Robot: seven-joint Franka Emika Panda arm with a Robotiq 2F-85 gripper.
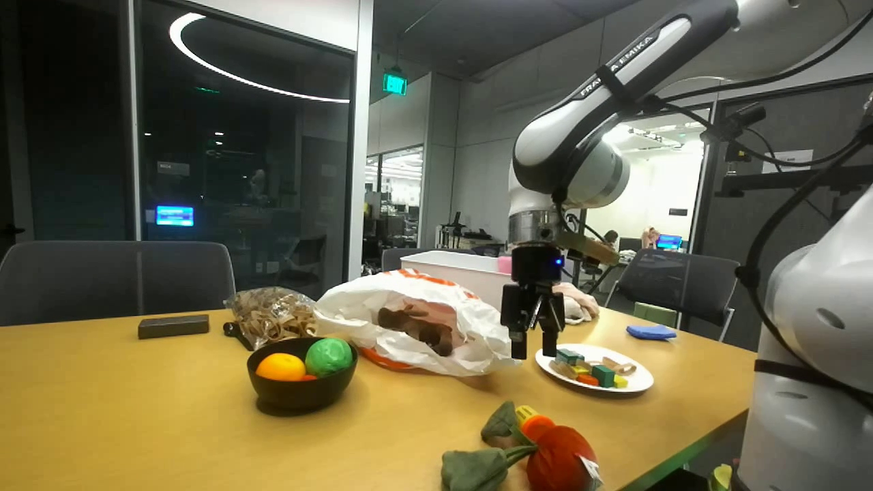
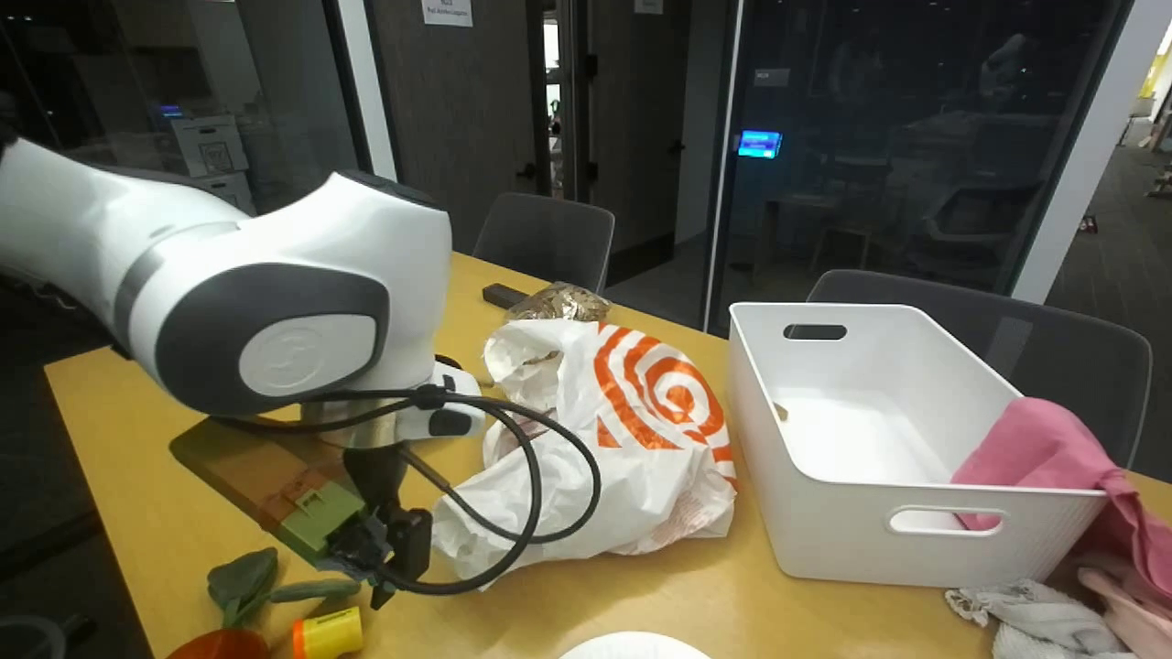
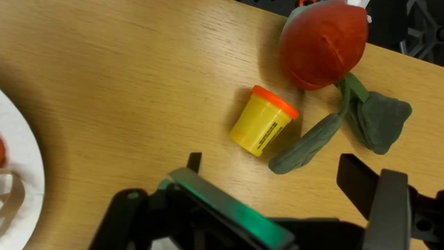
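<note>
My gripper (image 1: 534, 345) hangs open above the table, with nothing between its fingers. In the wrist view, a yellow tub with an orange lid (image 3: 262, 121) lies on its side, ahead of the spread fingers (image 3: 385, 208). Touching or very close to it is a red plush vegetable (image 3: 322, 43) with grey-green leaves (image 3: 381, 121). From exterior view 1, the gripper appears beyond this pair, by the near edge of the white plate (image 1: 558, 372), which holds green blocks (image 1: 603, 376) and other small pieces. Exterior view 2 shows the tub (image 2: 330, 632) near its bottom edge.
A white plastic bag (image 1: 344, 303) lies open beside the gripper, with a white bin (image 2: 934, 538) behind it. The black bowl (image 1: 299, 397) holds an orange and a green ball. Bare table surrounds the tub's plate-facing side; the table edge is close behind the red plush.
</note>
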